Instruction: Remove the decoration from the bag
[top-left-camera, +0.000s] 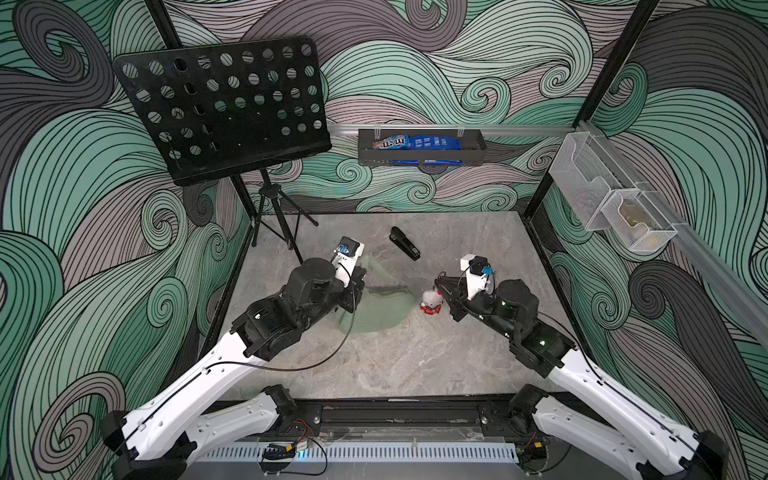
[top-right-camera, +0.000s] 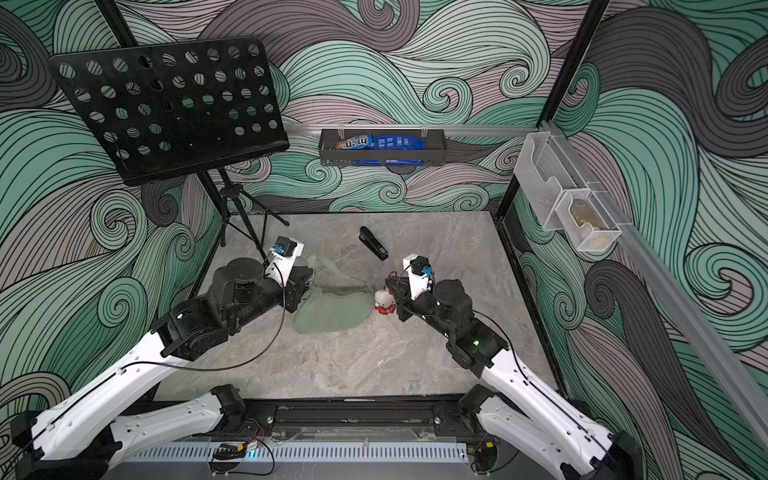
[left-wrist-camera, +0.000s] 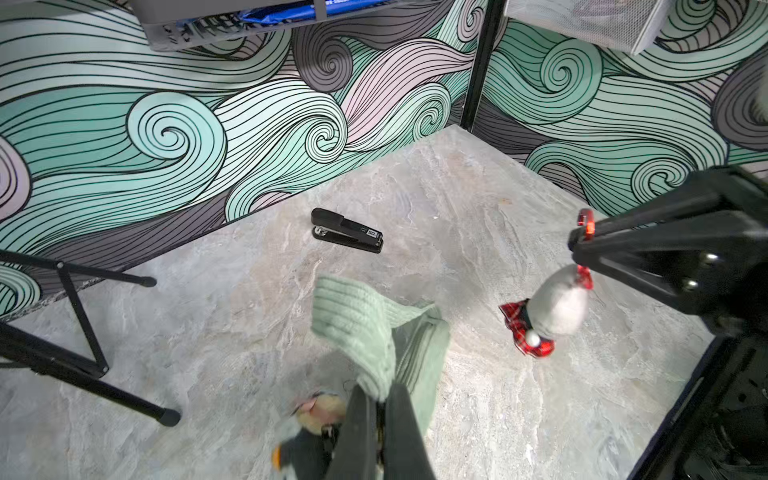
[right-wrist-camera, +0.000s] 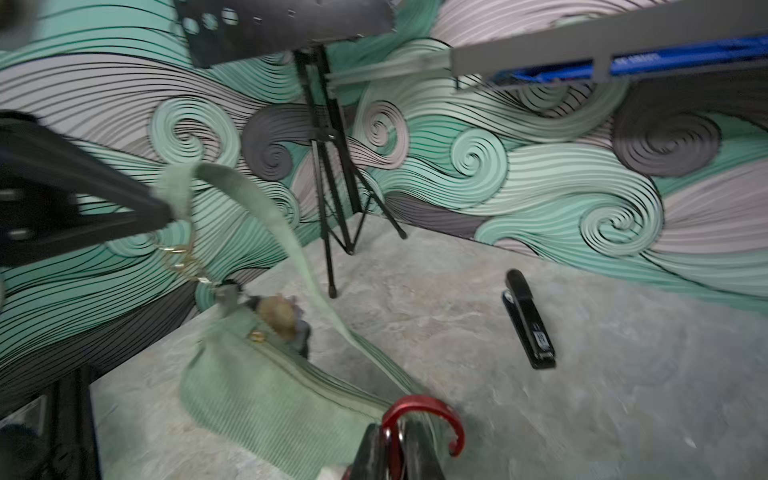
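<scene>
A pale green bag (right-wrist-camera: 272, 400) with a long strap (right-wrist-camera: 280, 232) hangs over the tabletop from my left gripper, which is shut on the strap. Beside the bag, partly hidden in the left wrist view, is a dark plush charm with a tan top. A white plush figure with red plaid clothing (left-wrist-camera: 560, 304) dangles by its red hook from my right gripper. That gripper is shut on the red hook (right-wrist-camera: 424, 405). In the left wrist view the white figure is clear of the bag.
A black stapler (top-left-camera: 405, 243) lies on the table toward the back. The music stand's tripod (top-left-camera: 276, 208) stands at the back left. Wall-mounted mesh baskets (top-left-camera: 632, 216) hang at the right. The table's front and right areas are mostly bare.
</scene>
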